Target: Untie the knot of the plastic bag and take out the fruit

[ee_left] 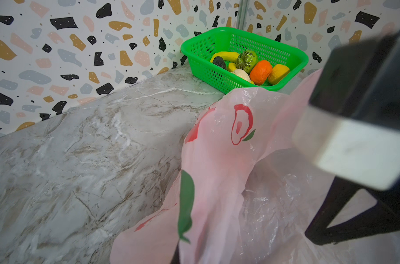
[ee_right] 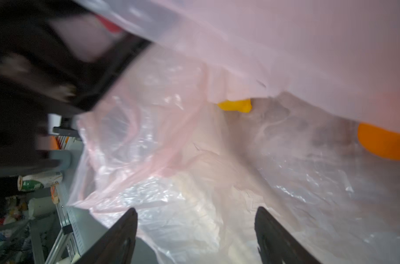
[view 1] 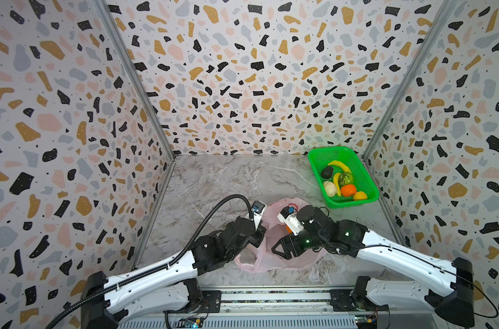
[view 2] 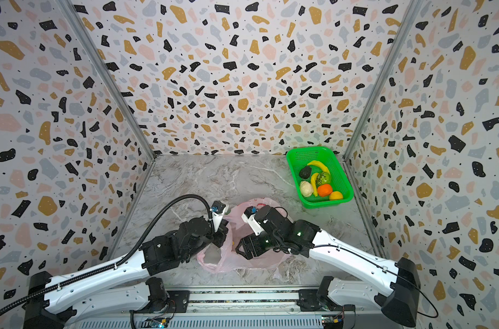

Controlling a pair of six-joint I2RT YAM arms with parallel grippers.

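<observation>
The pink plastic bag point(ee_left: 217, 184) lies open on the marble table. My left gripper point(view 1: 256, 237) is at the bag's left rim, shut; whether film is between its fingers is unclear. My right gripper hangs over the bag's interior with its fingers apart and nothing visible gripped. Inside, the right wrist view shows an orange fruit point(ee_right: 382, 143) and a small yellow piece point(ee_right: 235, 105), both partly covered by pink film.
A green basket point(view 1: 315, 164) at the back right holds bananas, an avocado, an orange, a lemon and several other fruits. The back left of the table point(view 1: 216, 175) is clear.
</observation>
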